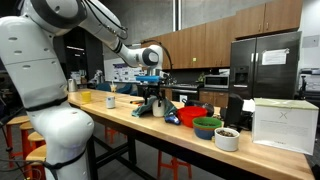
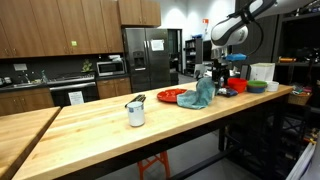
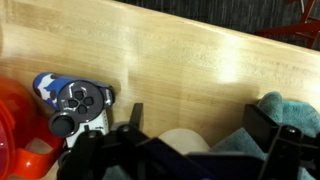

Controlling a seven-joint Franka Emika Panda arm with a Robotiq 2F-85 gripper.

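In the wrist view my gripper stands open, its two dark fingers far apart at the bottom edge. Between them shows a pale round surface (image 3: 183, 140), cut off by the frame, with bare wood beyond it. A teal cloth (image 3: 290, 112) lies under and beside the right finger. From the side, the gripper (image 1: 157, 84) hangs over the counter, above the cloth (image 1: 146, 106) and a pale cylindrical container (image 1: 158, 109). In the other exterior view the cloth (image 2: 204, 92) is bunched up just below the arm.
Left in the wrist view are a blue, black and white item (image 3: 78, 97) and a red bowl (image 3: 28, 140). Green and blue bowls (image 1: 207, 124), a white tub (image 1: 227, 139) and a white box (image 1: 283, 125) stand farther right. Much of the counter (image 2: 90, 140) is bare.
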